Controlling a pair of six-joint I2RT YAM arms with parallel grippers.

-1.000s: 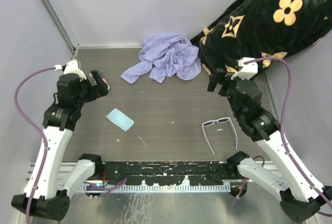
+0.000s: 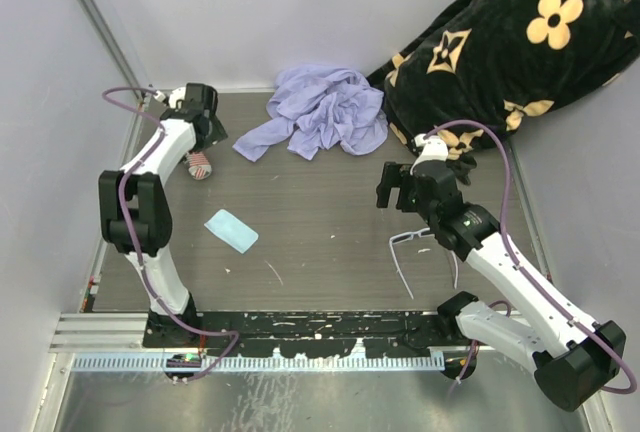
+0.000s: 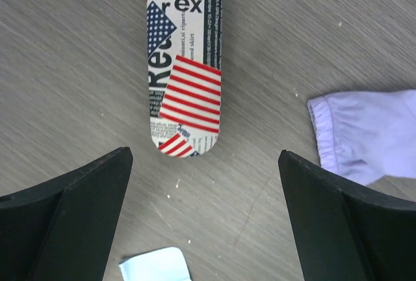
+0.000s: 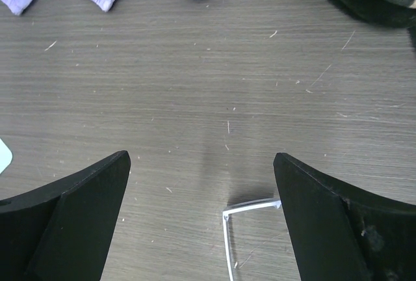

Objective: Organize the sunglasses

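Observation:
White-framed sunglasses [image 2: 398, 254] lie with arms unfolded on the right of the table, partly under the right arm; part of the frame [image 4: 227, 235] shows in the right wrist view below my open right gripper. My left gripper is open over the back left, just short of an oblong case printed with text and flag stripes [image 3: 185, 66]. A light blue cloth [image 2: 231, 230] lies flat at left centre.
A lavender garment [image 2: 320, 112] lies crumpled at the back centre. A dark patterned blanket [image 2: 500, 42] is heaped at the back right. The centre of the table is clear.
My left arm has reached toward the back left, toward the printed case. My right gripper has moved down and left, toward the front of the table.

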